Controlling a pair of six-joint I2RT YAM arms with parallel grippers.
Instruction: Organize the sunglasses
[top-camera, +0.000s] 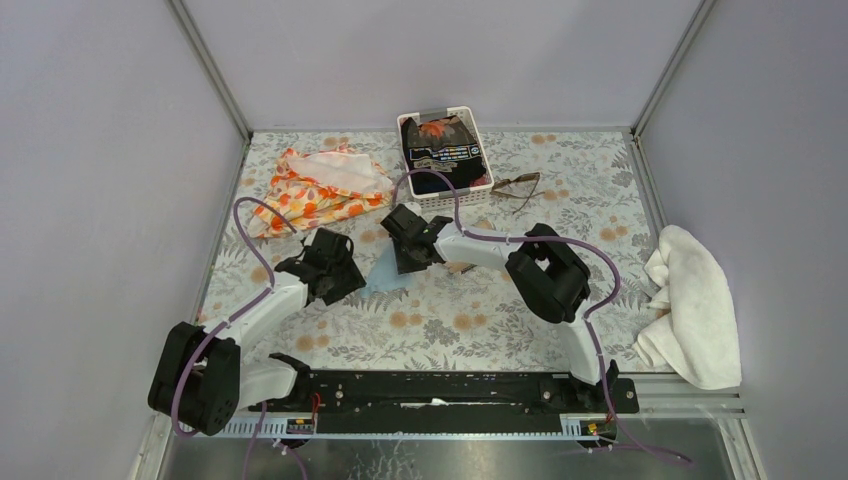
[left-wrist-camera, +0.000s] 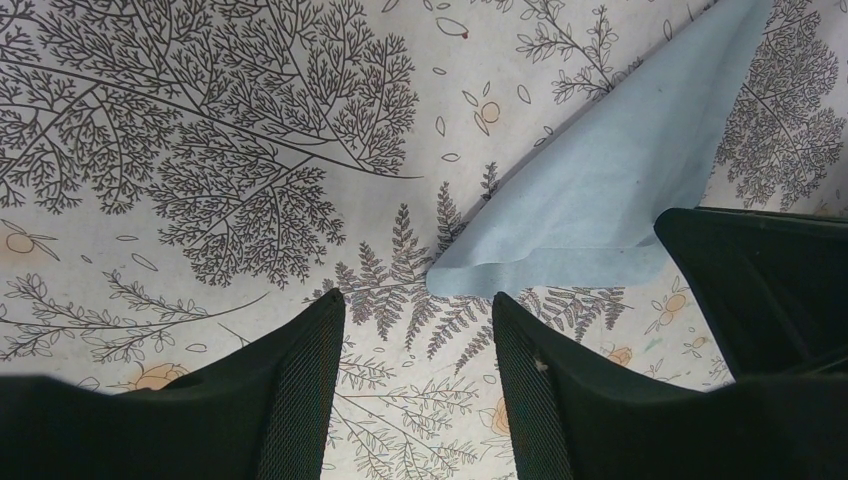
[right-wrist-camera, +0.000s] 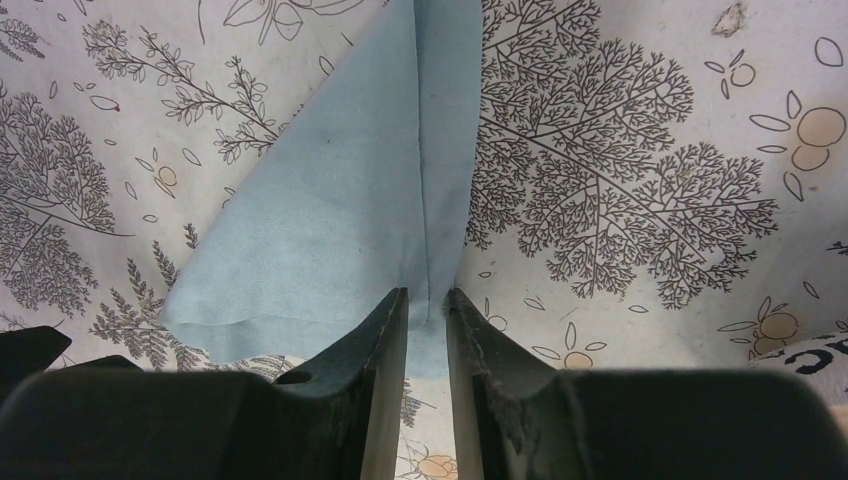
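Brown-tinted sunglasses (top-camera: 516, 187) lie on the patterned cloth beside the basket's right side, their arms spread, in the top view. A folded light-blue cloth (top-camera: 388, 277) lies between my two grippers. Its near corner is in front of my left gripper, which stands open with bare tabletop between its fingers. Over the blue cloth's folded edge sits my right gripper; its fingers are close together with a narrow gap, part of the cloth showing between the tips. Whether they touch the cloth is hard to tell.
A white basket (top-camera: 487, 162) holding a dark printed package (top-camera: 440, 150) stands at the back. Orange-patterned fabric (top-camera: 318, 185) lies back left, and a white towel (top-camera: 695, 310) at the far right. A tan item (top-camera: 461, 267) is partly hidden under my right arm. The right front is partly covered by the white towel.
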